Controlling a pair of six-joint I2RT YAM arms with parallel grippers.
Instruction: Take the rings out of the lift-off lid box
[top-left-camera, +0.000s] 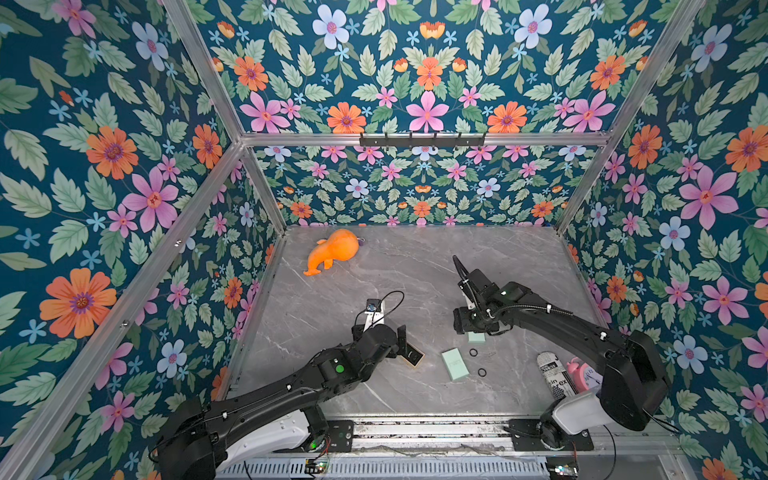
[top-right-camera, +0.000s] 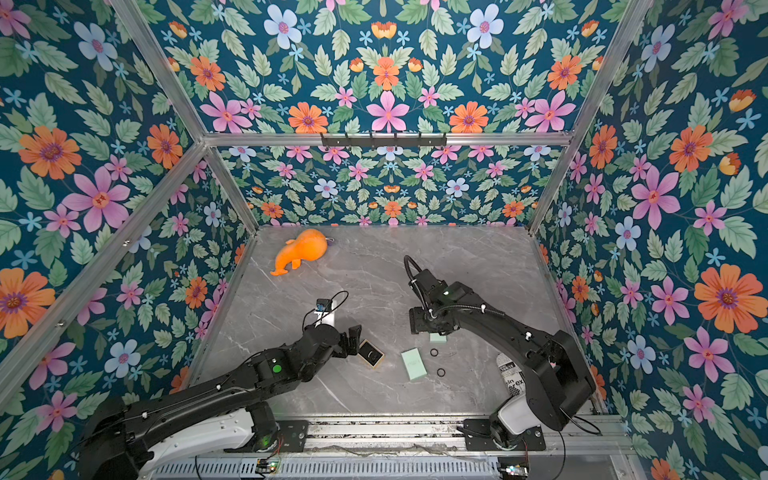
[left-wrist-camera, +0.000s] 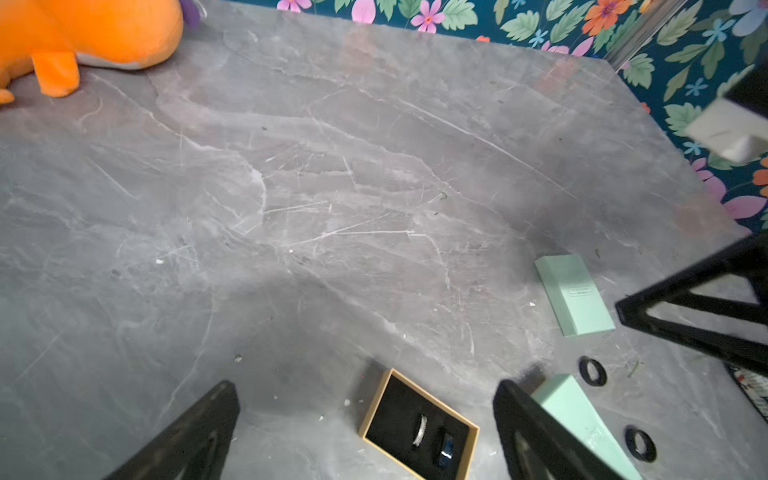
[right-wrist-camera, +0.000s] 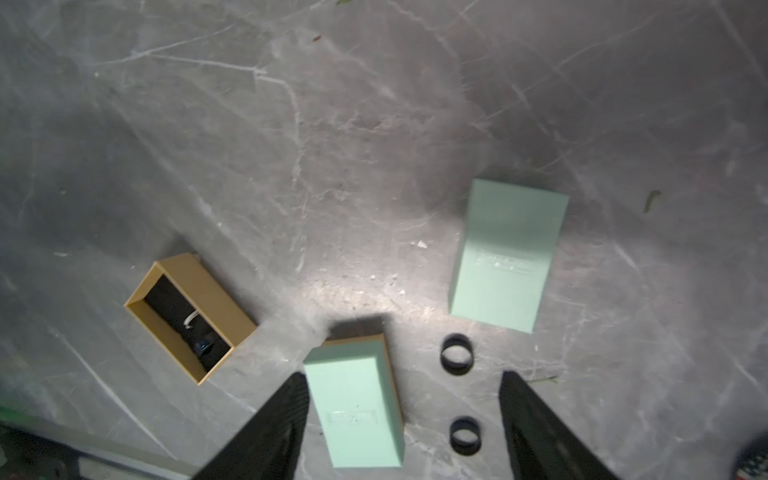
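Observation:
An open tan box (right-wrist-camera: 214, 297) with black foam inside sits on the table; a silver ring (right-wrist-camera: 190, 320) and a dark blue ring (right-wrist-camera: 205, 347) stand in the foam. Two black rings, an upper ring (right-wrist-camera: 457, 354) and a lower ring (right-wrist-camera: 465, 436), lie loose on the table. A mint green lid (right-wrist-camera: 508, 256) rests just behind them. The second box wears its mint lid (right-wrist-camera: 352, 408), with some tan base showing. My left gripper, beside the open box, is open and empty. Above the lids, my right gripper is open, holding nothing.
An orange plush toy (top-left-camera: 332, 249) lies at the back left. A white printed can (top-left-camera: 555, 374) and a pink object (top-left-camera: 584, 374) are by the right arm's base. The table's middle and back right are clear.

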